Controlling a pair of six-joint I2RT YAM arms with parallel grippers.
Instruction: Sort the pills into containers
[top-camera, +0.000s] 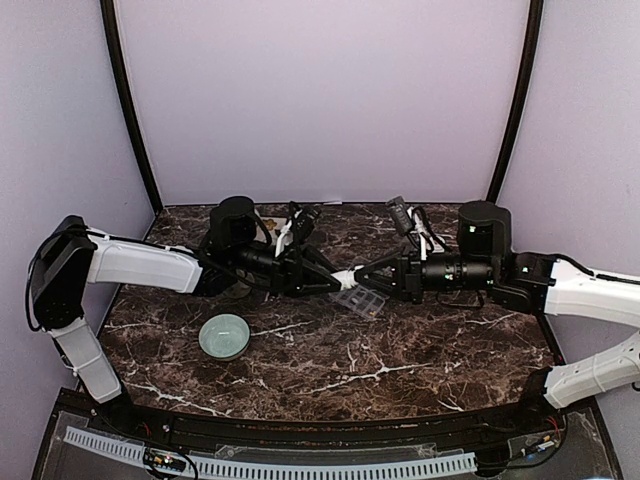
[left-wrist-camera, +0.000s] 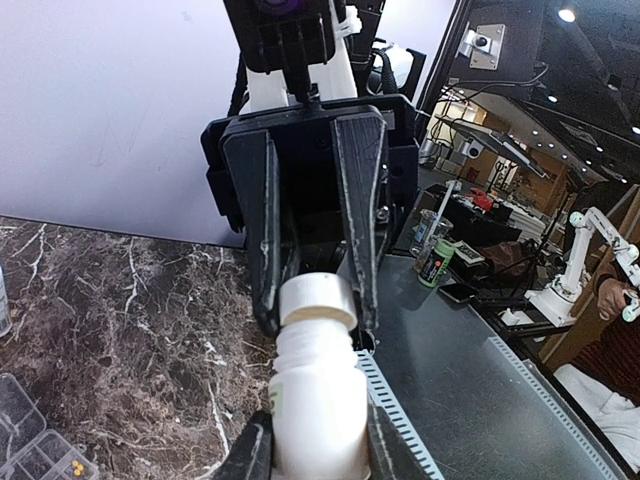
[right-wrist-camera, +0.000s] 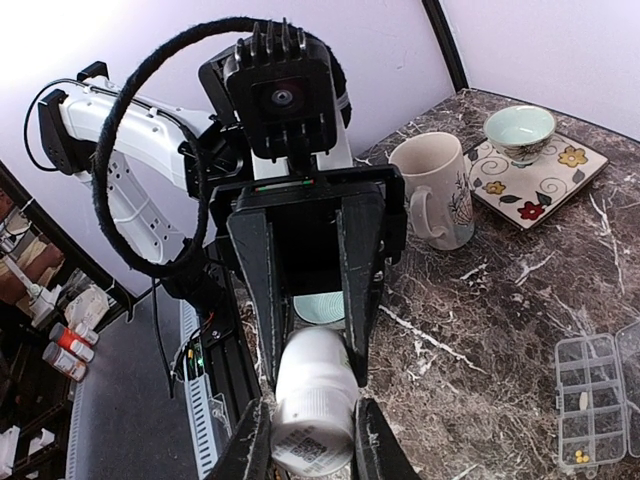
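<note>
Over the middle of the table, my two grippers face each other with a white pill bottle between them. My left gripper is shut on the bottle's body. At the other end, my right gripper is shut on the white cap. Ridges of the neck show between cap and body in the left wrist view; whether the cap is fully free I cannot tell. Below lies the clear pill organizer, its lid open. A white pill and a few yellow pills rest in separate compartments.
A pale green bowl stands at the front left. Toward the left back are a mug and a small bowl on a flowered tile. Bare marble table fills the front middle and right.
</note>
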